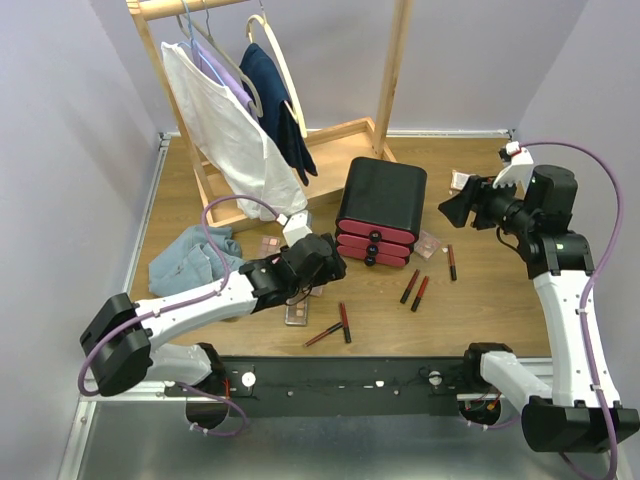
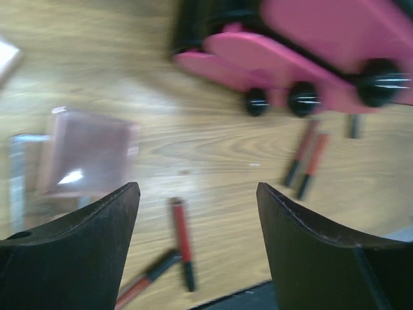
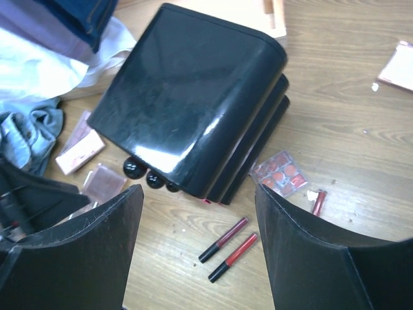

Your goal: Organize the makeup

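Note:
A black makeup case with pink drawers and round black knobs stands mid-table. Over the table to its left, my left gripper is part open and empty; below it in the left wrist view lie clear compacts and lip pencils. My right gripper hangs right of the case, part open and empty. Under it are a palette, red-and-black pencils and a pale flat item at the back right.
A wooden clothes rack with hanging garments stands at the back left. Folded jeans lie on the left. The front middle table is mostly clear between scattered pencils.

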